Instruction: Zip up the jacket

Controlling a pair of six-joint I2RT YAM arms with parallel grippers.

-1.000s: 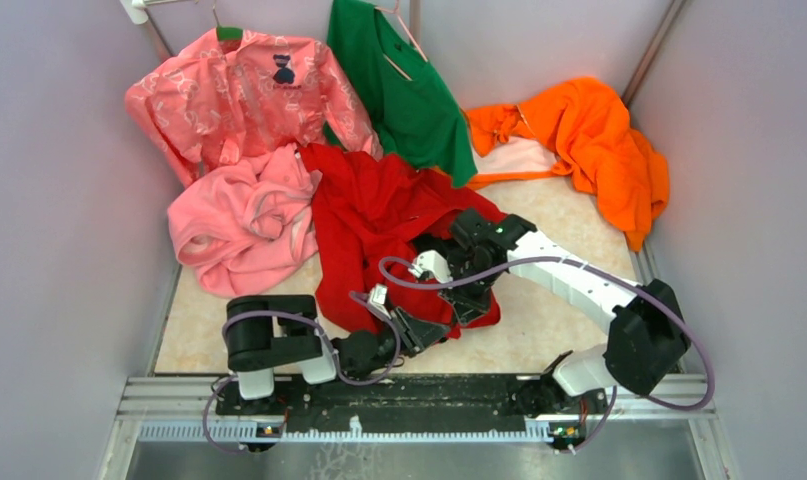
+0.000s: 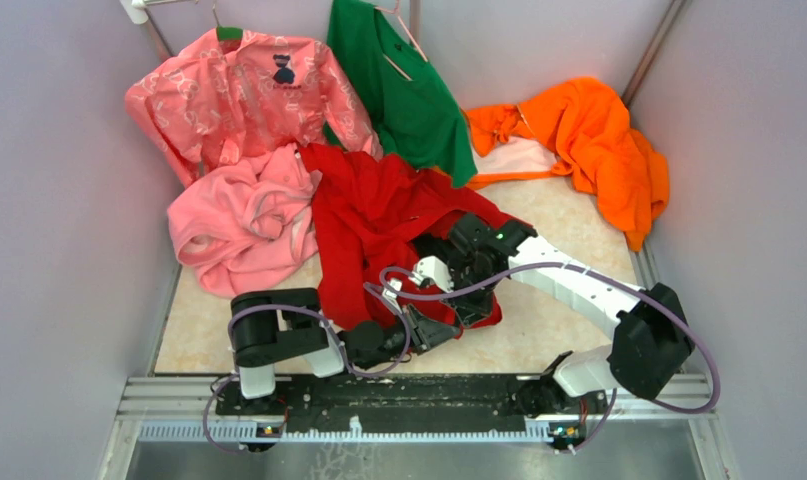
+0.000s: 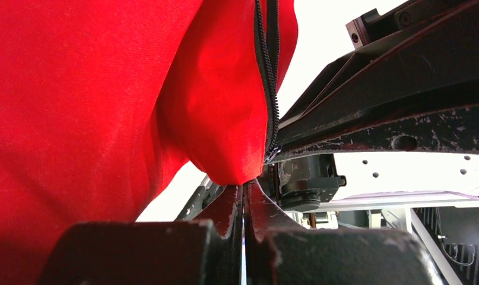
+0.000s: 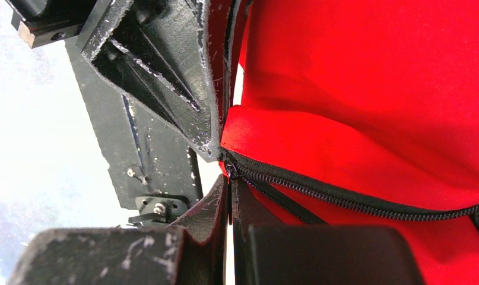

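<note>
The red jacket point(image 2: 369, 210) lies in the middle, its lower edge under both grippers. In the left wrist view, my left gripper is shut at the tip of a red fold point(image 3: 219, 107), just beside the black zipper point(image 3: 266, 77); whether it pinches cloth is unclear. In the right wrist view, my right gripper is shut at the zipper's end point(image 4: 234, 170), where a small dark piece meets its fingertips. The zipper tape runs off to the right. In the top view the two grippers nearly meet at the jacket's front edge.
A pink garment point(image 2: 239, 220) lies left of the jacket, an orange one point(image 2: 599, 150) at the back right. A pink jacket point(image 2: 279, 100) and a green top point(image 2: 399, 100) hang at the back. Bare table point(image 2: 569, 320) shows at the right.
My left gripper has moved slightly right, toward the right gripper. My right arm has shifted very slightly, with the jacket mostly unchanged.
</note>
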